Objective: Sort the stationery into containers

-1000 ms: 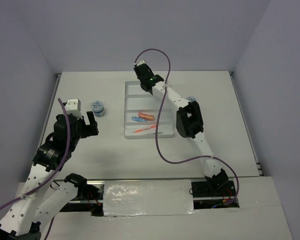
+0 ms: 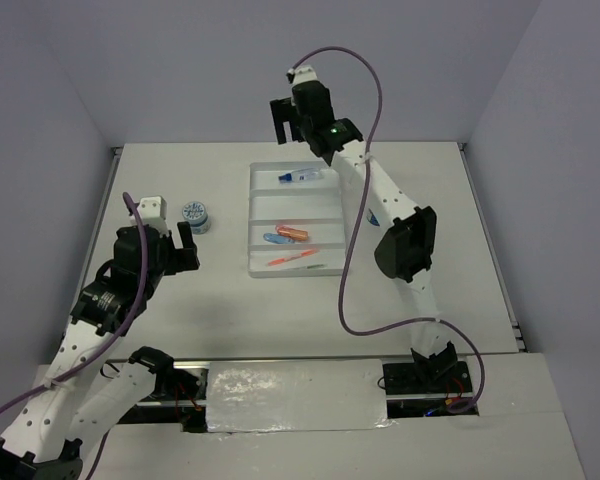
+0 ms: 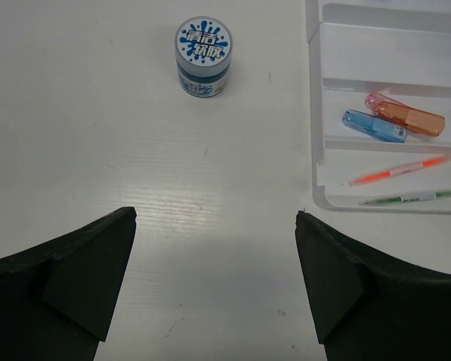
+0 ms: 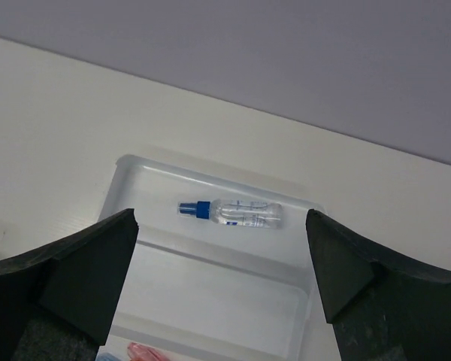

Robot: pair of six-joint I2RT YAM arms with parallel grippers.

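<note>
A white divided tray (image 2: 295, 205) holds a clear spray bottle with blue cap (image 4: 240, 214) in its back compartment, orange (image 3: 410, 118) and blue (image 3: 374, 125) small items with a pink one behind, and an orange pen (image 3: 398, 170) and green pen (image 3: 410, 198) in the front one. A round jar (image 3: 203, 56) stands left of the tray. My left gripper is open, empty, over the table at left. My right gripper is open and empty, raised above the tray's back edge.
Another blue item (image 2: 373, 217) lies right of the tray, mostly hidden by the right arm. Table front and far right are clear; walls border the back and both sides.
My right gripper has risen up and away from the tray's back compartment, where the spray bottle is now visible. The left arm has shifted only slightly.
</note>
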